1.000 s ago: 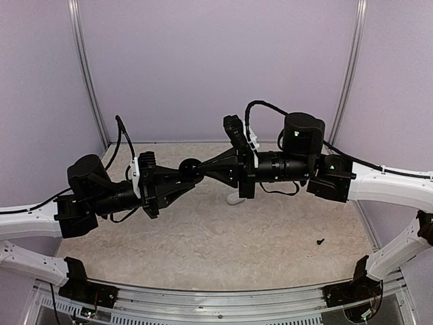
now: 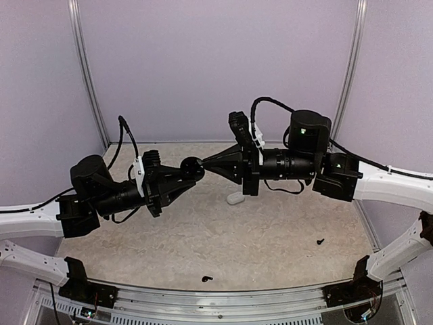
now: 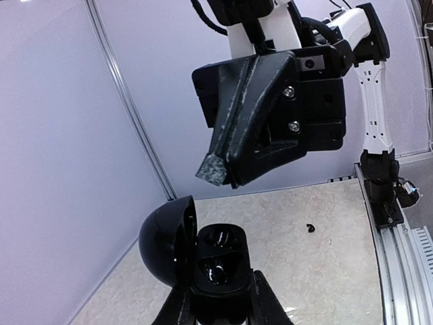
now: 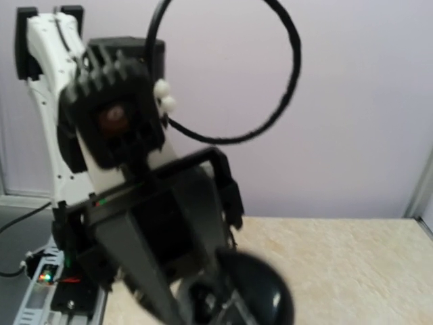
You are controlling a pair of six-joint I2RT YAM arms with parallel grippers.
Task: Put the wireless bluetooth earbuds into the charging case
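My left gripper [image 2: 189, 181] is shut on the black charging case [image 3: 220, 271], held up above the table. Its rounded lid [image 3: 162, 240] stands open, and two glossy hollows show inside. Above the case, in the left wrist view, is my right gripper, its fingers pressed together with no earbud showing between them. One black earbud [image 2: 207, 279] lies at the table's front edge. Another small black earbud [image 2: 320, 242] rests on the right part of the table. The right wrist view shows the case lid [image 4: 260, 288] blurred at the bottom.
A small white object [image 2: 235, 198] lies on the table behind the right gripper. Most of the tabletop [image 2: 264, 237] is bare. A metal rail [image 2: 223, 291] runs along the front edge.
My right gripper has shifted slightly up and to the right, off the case. A black earbud now lies at the front edge, where earlier there was none. The left arm is nearly still.
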